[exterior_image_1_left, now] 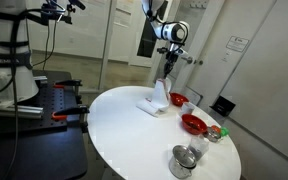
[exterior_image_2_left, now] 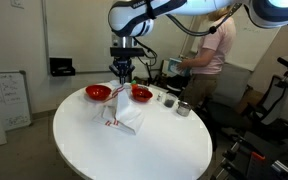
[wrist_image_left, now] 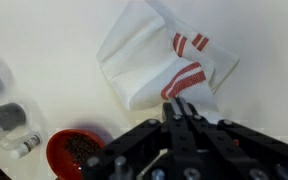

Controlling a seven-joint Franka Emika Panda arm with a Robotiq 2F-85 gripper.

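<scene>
A white cloth (wrist_image_left: 149,55) with red stripes rises in a peak from the round white table to my gripper. The fingers are shut on part of the cloth, close to its red stripes. In exterior view 1 the cloth (exterior_image_1_left: 158,100) lies partly flat on the tabletop, its raised part just under the gripper (exterior_image_1_left: 168,77). From the other side, the cloth (exterior_image_2_left: 125,115) spreads toward the table's middle. Exactly how much fabric sits between the fingers is hidden.
Red bowls (exterior_image_1_left: 193,124) stand along one side of the table, one with dark contents (wrist_image_left: 76,153). Metal pots (exterior_image_1_left: 182,161) and clear cups (exterior_image_1_left: 199,145) are close by. The table's broad near part (exterior_image_2_left: 94,150) is bare. A person (exterior_image_2_left: 214,50) stands behind.
</scene>
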